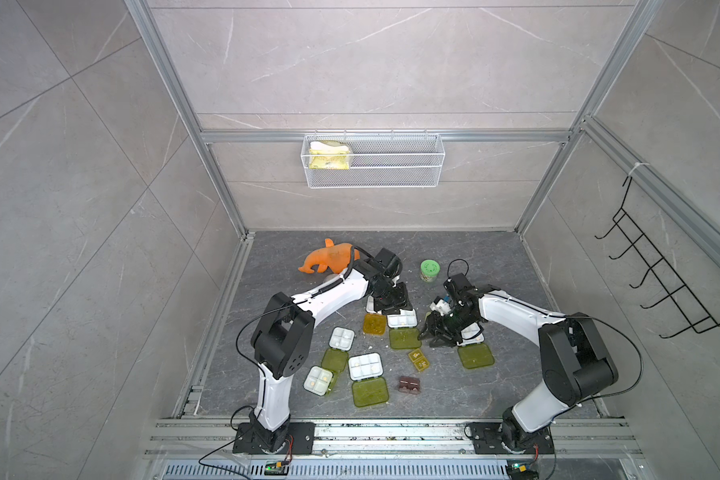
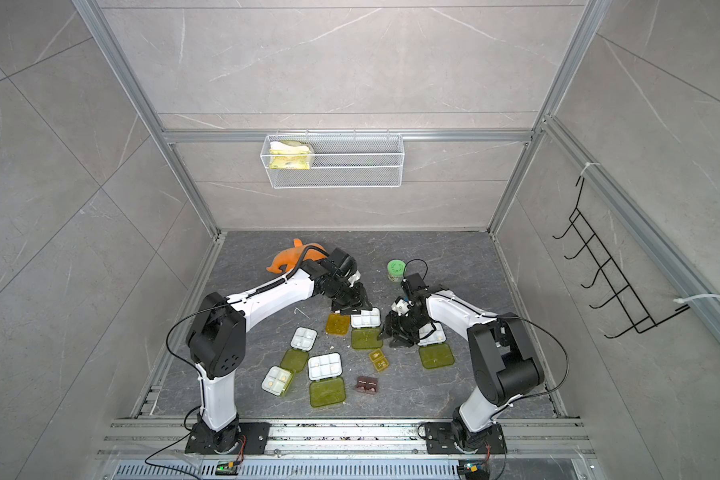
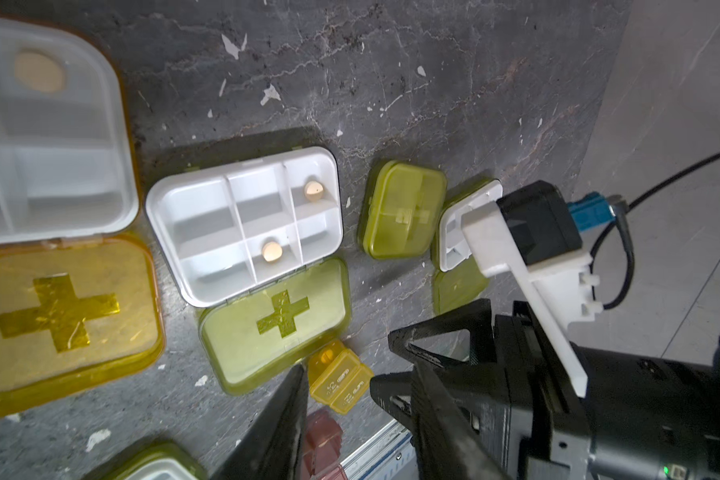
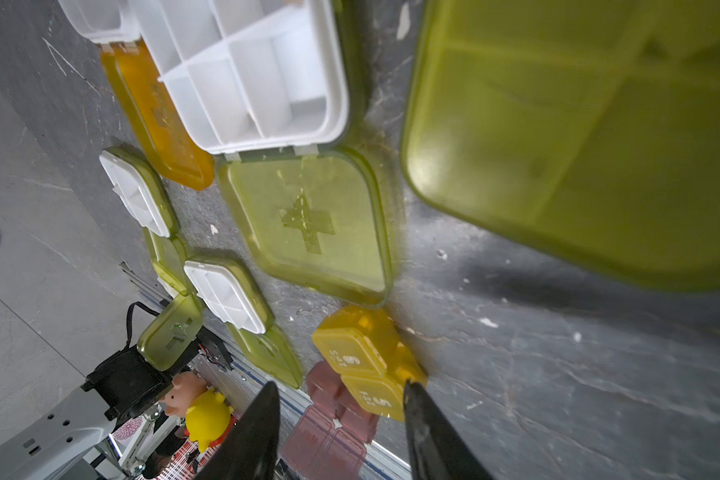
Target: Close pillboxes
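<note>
My left gripper hangs open over open pillboxes: an amber one [image 3: 72, 320] and a white-trayed one with olive lid [image 3: 272, 328], pills in some compartments. My right gripper is parted, nothing visible between its fingertips, low beside a closed olive pillbox [image 4: 576, 120] and a small yellow pillbox [image 4: 360, 352]. Further open pillboxes [image 1: 365, 365] lie at the front left, and another with olive lid [image 1: 476, 356] at the right. A small maroon pillbox [image 1: 409, 385] lies at the front.
An orange plush toy [image 1: 324, 257] and a green round container [image 1: 429, 268] are at the back. A wire basket [image 1: 392, 160] hangs on the back wall. The table's back right is fairly clear.
</note>
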